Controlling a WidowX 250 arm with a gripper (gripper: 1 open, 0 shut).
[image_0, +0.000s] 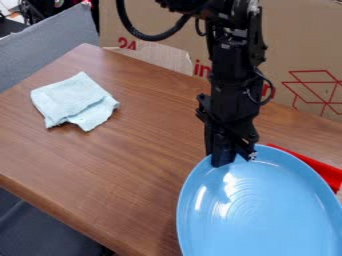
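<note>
My black gripper (230, 152) points down at the far rim of a large blue plate (261, 215) on the right of the wooden table. Its tips meet the rim; whether anything is between them is too dark and small to tell. A folded pale blue cloth (74, 100) lies on the left part of the table.
A red object (318, 169) lies partly behind the plate at the right. A cardboard box (305, 60) stands along the back. A grey padded surface (40, 50) borders the table at the back left. The middle and near left of the tabletop (107, 160) are clear.
</note>
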